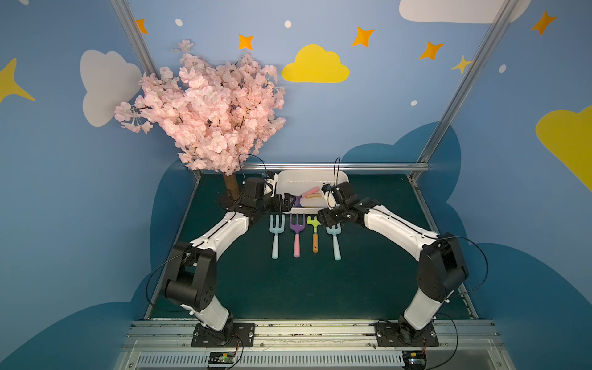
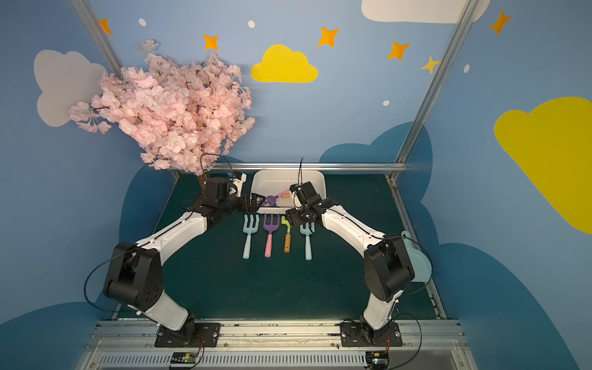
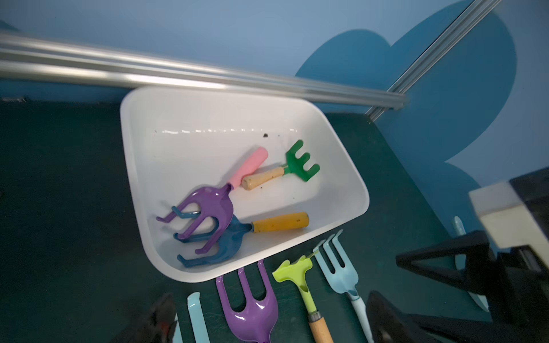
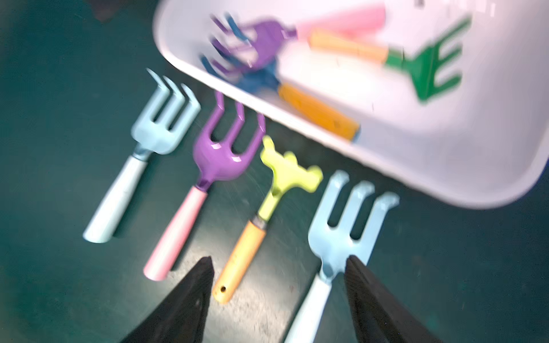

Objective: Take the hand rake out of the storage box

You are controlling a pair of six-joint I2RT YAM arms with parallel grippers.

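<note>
The white storage box (image 3: 326, 131) holds a green rake with wooden handle (image 3: 297, 165), a purple rake with pink handle (image 3: 214, 205) and a blue rake with yellow handle (image 3: 228, 245). Outside, four rakes lie in a row before the box: light blue (image 4: 160, 131), purple (image 4: 223, 154), lime (image 4: 286, 171), light blue (image 4: 337, 240). My left gripper (image 1: 285, 202) is open at the box's near left. My right gripper is open above the right-hand rakes, its tips apart and empty.
A blossom tree (image 1: 203, 117) stands at back left behind my left arm. The green table (image 1: 296, 289) is clear in front. A metal rail (image 1: 382, 165) runs along the back.
</note>
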